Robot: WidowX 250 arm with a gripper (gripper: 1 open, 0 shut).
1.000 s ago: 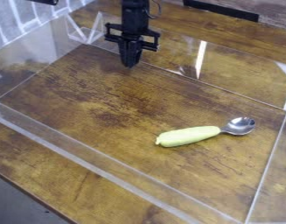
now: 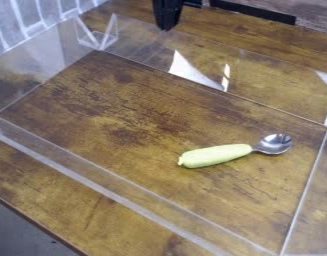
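A spoon with a pale yellow-green, corn-like handle (image 2: 213,155) and a metal bowl (image 2: 274,144) lies in the right half of a clear-walled enclosure on the wooden table. The black gripper (image 2: 167,14) shows only as its lower part at the top edge, above the far wall and well away from the spoon. Whether its fingers are open or shut is unclear.
Clear acrylic walls (image 2: 112,175) border the work area on all sides. The wood surface (image 2: 99,105) on the left and middle is bare. A white railing stands at the upper left beyond the table.
The gripper has risen from low by the far wall to the top edge of the view, mostly out of frame. The spoon has not moved.
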